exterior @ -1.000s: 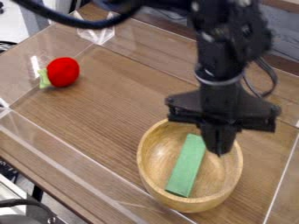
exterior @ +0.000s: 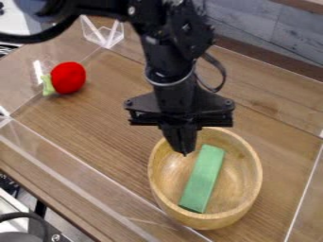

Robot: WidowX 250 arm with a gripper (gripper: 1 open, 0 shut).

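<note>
A wooden bowl (exterior: pixel 169 182) holds a green rectangular block (exterior: pixel 202 178) lying lengthwise in it. My dark gripper (exterior: pixel 178 140) is over the bowl's back-left rim, above and left of the block, shut, with nothing visible between its fingers. The arm hides part of the table behind the bowl.
A red round object (exterior: pixel 68 77) with a pale green piece beside it lies at the left. A clear wire-like holder (exterior: pixel 104 30) stands at the back left. The wooden table (exterior: pixel 76 142) is free left and right of the bowl. A dark cable shows at the bottom left corner.
My gripper has moved left and slightly back across the bowl, from right of the green block to left of it. The block stays in the bowl.
</note>
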